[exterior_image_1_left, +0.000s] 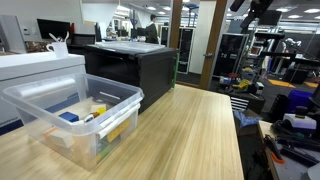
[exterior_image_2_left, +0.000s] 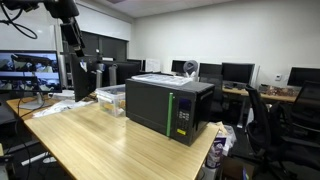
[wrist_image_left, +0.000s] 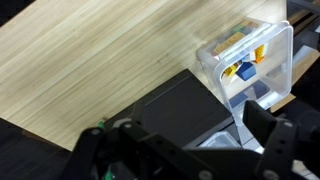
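A clear plastic bin (exterior_image_1_left: 85, 125) holding several small items, among them a blue block (exterior_image_1_left: 68, 117), stands on the wooden table (exterior_image_1_left: 170, 140). In the wrist view the bin (wrist_image_left: 212, 62) is at the upper right, with the blue block (wrist_image_left: 246, 71) and a yellow item (wrist_image_left: 260, 53) inside. Next to it is a black microwave-like box (exterior_image_2_left: 165, 108) with a green strip on its front. High above the table hangs my gripper, its two fingers spread wide apart and nothing visible between them. It touches neither bin nor box.
Most of the tabletop (exterior_image_2_left: 90, 135) in front of the box is bare. A flat pale item (exterior_image_1_left: 125, 46) lies on top of the box. Office chairs (exterior_image_2_left: 275, 130) stand beyond the table, and a white mug (exterior_image_1_left: 57, 48) with utensils is at the back left.
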